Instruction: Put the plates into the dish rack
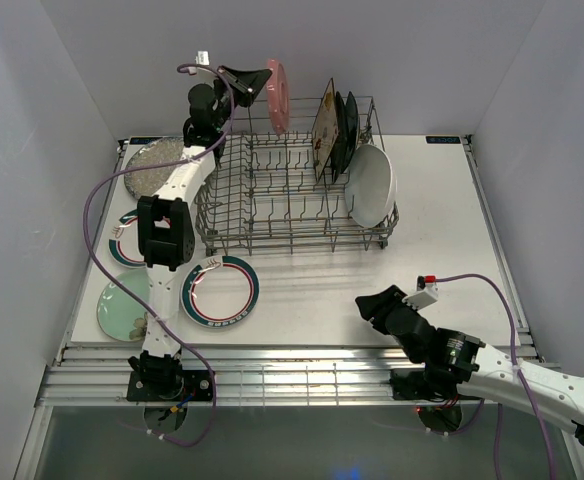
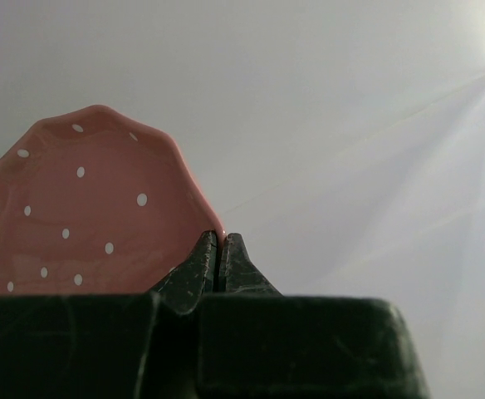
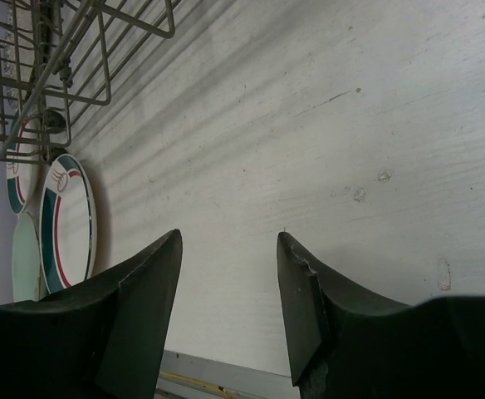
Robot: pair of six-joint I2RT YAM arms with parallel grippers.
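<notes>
A pink spotted plate [image 1: 278, 95] [image 2: 93, 199] stands on edge over the back left of the dish rack [image 1: 272, 240]. My left gripper [image 1: 264, 78] is shut on its rim. Several dark plates [image 1: 344, 135], a patterned one [image 1: 324, 135] and a white bowl-like plate [image 1: 370, 185] stand in the rack's right part. Loose on the counter lie a green plate [image 1: 122, 310], two teal-rimmed plates [image 1: 220, 295] and a speckled plate [image 1: 144, 170]. My right gripper [image 1: 372, 305] is open and empty above the front counter.
The counter [image 1: 442, 210] right of the rack is clear, as is the stretch between the front plates and my right gripper. Grey walls close in the back and both sides.
</notes>
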